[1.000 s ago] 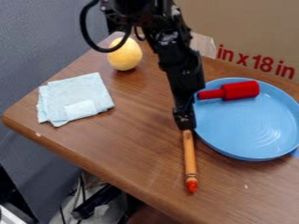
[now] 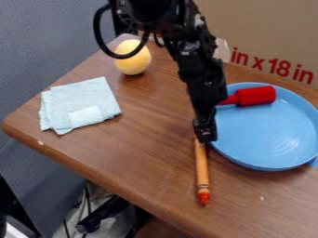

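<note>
My black gripper (image 2: pixel 204 131) points down at the left edge of the blue plate (image 2: pixel 266 139), just over the upper end of an orange crayon (image 2: pixel 203 177) lying lengthwise on the table. Whether its fingers are open or shut, or touch the crayon, I cannot tell. A red cylindrical object (image 2: pixel 255 95) with a thinner handle lies on the back of the plate, partly behind the arm.
A folded light-blue cloth (image 2: pixel 77 106) lies at the left of the wooden table (image 2: pixel 125 158). A yellow ball (image 2: pixel 132 58) sits at the back left. A cardboard box (image 2: pixel 273 42) stands behind. The table's middle-left is clear.
My arm and gripper have shifted slightly. The crayon, plate and other objects lie as before.
</note>
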